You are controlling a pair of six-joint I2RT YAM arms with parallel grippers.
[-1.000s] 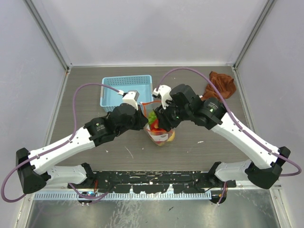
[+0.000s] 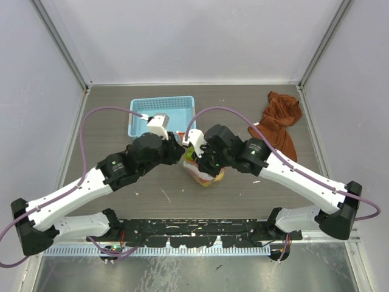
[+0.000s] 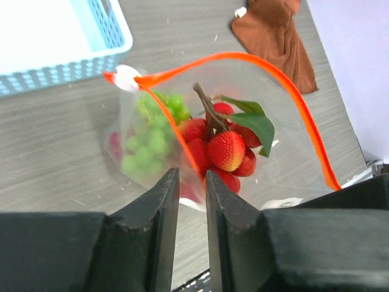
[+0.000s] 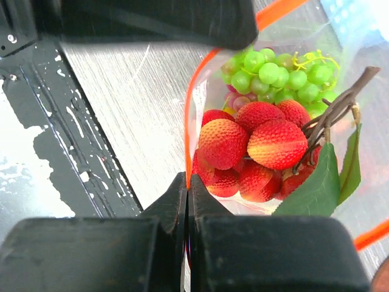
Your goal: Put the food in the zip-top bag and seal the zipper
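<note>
The clear zip top bag (image 2: pixel 203 177) stands upright with its orange-rimmed mouth wide apart. Inside it, the right wrist view shows red lychee-like fruit (image 4: pixel 276 145) with a stem and green leaves (image 4: pixel 316 185), beside a bunch of green grapes (image 4: pixel 285 76). My right gripper is shut on the orange rim of the bag. Close to the opposite part of the mouth, my left gripper has a gap between its fingers, and nothing is seen held there. In the top view both arms hide much of the bag.
A light blue basket (image 2: pixel 132 125) lies behind the bag, empty as far as it shows. At the right is a crumpled brown cloth (image 2: pixel 279 121). Both grippers are very close together over the bag; the table (image 2: pixel 240 97) between basket and cloth is clear.
My right gripper has come left and forward across the bag, close to the left one. The left gripper has just shifted slightly to the left and its fingers have parted.
</note>
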